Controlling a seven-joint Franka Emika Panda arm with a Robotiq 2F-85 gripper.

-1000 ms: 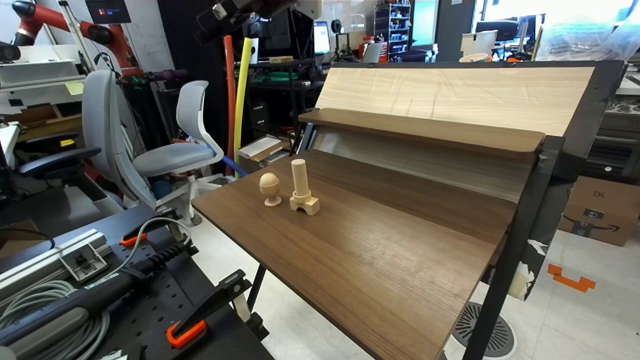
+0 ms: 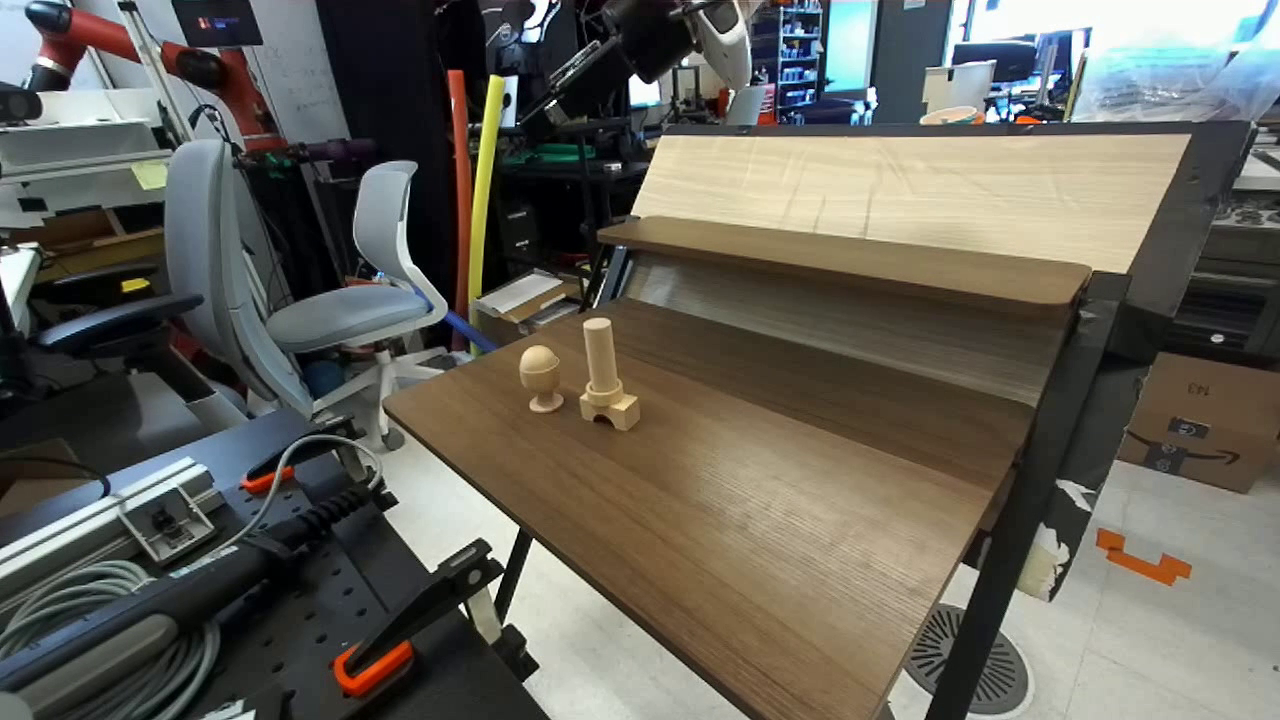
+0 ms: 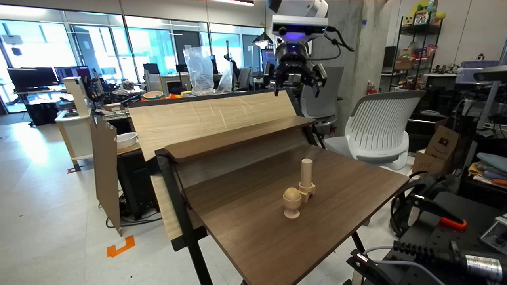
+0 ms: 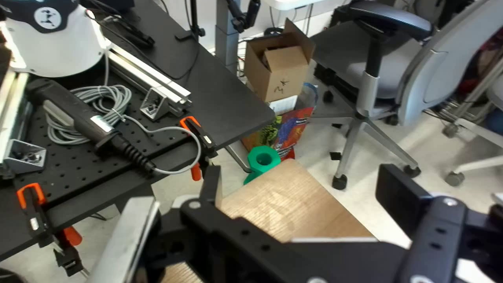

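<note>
Two pale wooden pieces stand upright on the brown desk (image 2: 744,516). One is an egg-cup shape (image 2: 541,378) with a rounded top on a small foot. Beside it, a tall cylinder (image 2: 600,354) rises from a ring on a notched block (image 2: 609,407). In exterior view 2 the egg-cup shape (image 3: 292,203) stands in front of the cylinder (image 3: 306,173), partly covering the block. My gripper (image 3: 297,88) hangs high beyond the desk's upper shelf, far from both pieces. Its fingers (image 4: 402,200) are spread wide with nothing between them in the wrist view.
A raised shelf (image 2: 840,258) with a slanted pale panel (image 2: 912,192) runs along the desk's back. Most of the desktop is bare. A black bench (image 2: 324,576) with clamps and cable stands near the front, and a grey office chair (image 3: 380,114) is close by.
Above the desk's far corner, the arm and gripper have moved right in exterior view 1, with the gripper tilting lower. The wooden pieces have stayed put.
</note>
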